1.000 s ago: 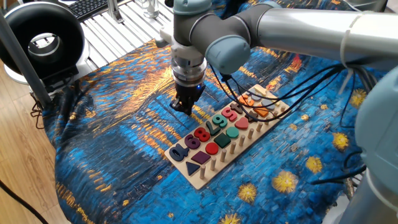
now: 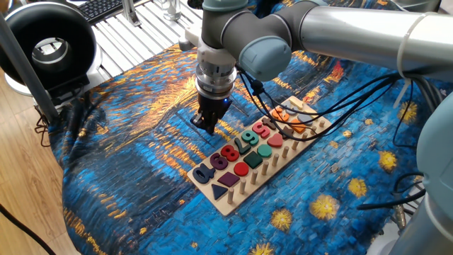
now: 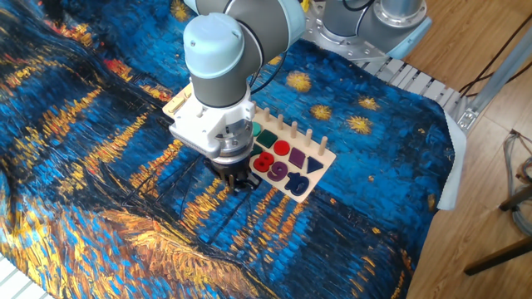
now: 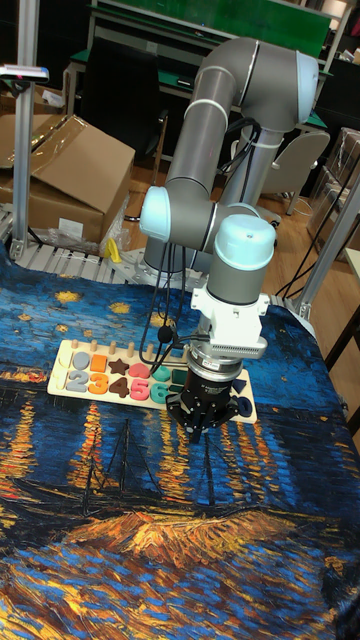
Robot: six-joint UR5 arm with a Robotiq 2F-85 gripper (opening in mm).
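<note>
A wooden puzzle board (image 2: 225,205) lies on the patterned cloth, filled with coloured number pieces, a row of shapes and a row of upright pegs. Among its pieces are a red 8 (image 2: 230,153), a purple 9 (image 2: 219,161) and a dark blue triangle (image 2: 219,191). My black gripper (image 2: 203,127) points down just beside the number row, on the side away from the pegs. In the third exterior view the gripper (image 4: 196,429) hides part of the board's right half. Its fingers are dark and small, so their spacing and anything between them cannot be made out.
Loose black cables (image 2: 340,106) hang from the arm across the board's far end. The cloth (image 3: 91,191) is clear on the gripper's open side. A black ring-shaped device (image 2: 49,49) stands off the cloth at the upper left.
Over the last second the arm has shifted slightly and my gripper has come a little lower. It has shifted slightly from where it was about a second ago. The board and pieces have not moved.
</note>
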